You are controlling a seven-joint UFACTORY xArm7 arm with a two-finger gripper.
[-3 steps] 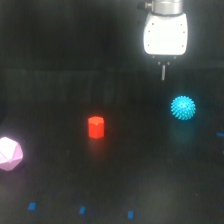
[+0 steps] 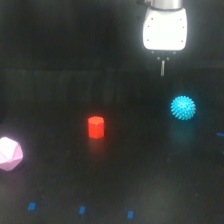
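Observation:
My gripper (image 2: 163, 68) hangs below a white housing at the top right, in the air above the dark surface. Its thin fingers are too small in view to show whether they are open or shut. Below and to the right of it lies a blue spiky ball (image 2: 183, 108), apart from the fingers. A red block (image 2: 96, 127) sits left of the middle. At the left edge is a pink and white faceted ball (image 2: 8, 153), partly cut off by the frame.
Several small blue marks lie on the dark surface, such as a left mark (image 2: 32, 206) and a right mark (image 2: 130, 214) near the front. Wide clear room separates the red block from both balls.
The gripper and its white housing stand slightly higher in the view than before. Both balls and the red block have stayed where they were.

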